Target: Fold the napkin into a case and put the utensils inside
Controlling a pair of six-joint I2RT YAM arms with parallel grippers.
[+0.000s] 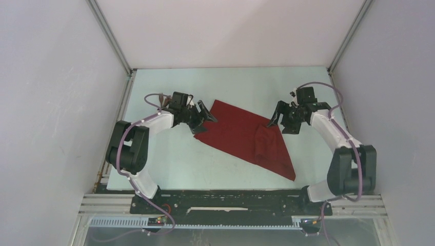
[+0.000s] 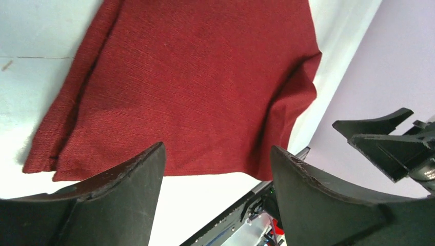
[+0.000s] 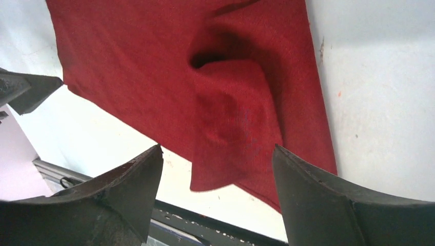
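Note:
A red napkin [image 1: 231, 128] lies at a slant across the table, its left part flat in the top view. Towards its right end a loose flap [image 3: 231, 128] is folded over unevenly, bunched and reaching just past the front edge, with a strip of single cloth showing to its right. My left gripper [image 1: 211, 124] stands open over the napkin's left end. In the left wrist view that end has a narrow ridge [image 2: 77, 87] along it. Over the right edge my right gripper [image 1: 279, 128] is open too, nothing between its fingers.
Forks or similar utensils [image 1: 161, 97] lie at the far left, partly hidden by the left arm. Bare table [image 1: 241, 84] shows behind the napkin and in front of it. A dark rail [image 1: 231, 197] runs along the front edge.

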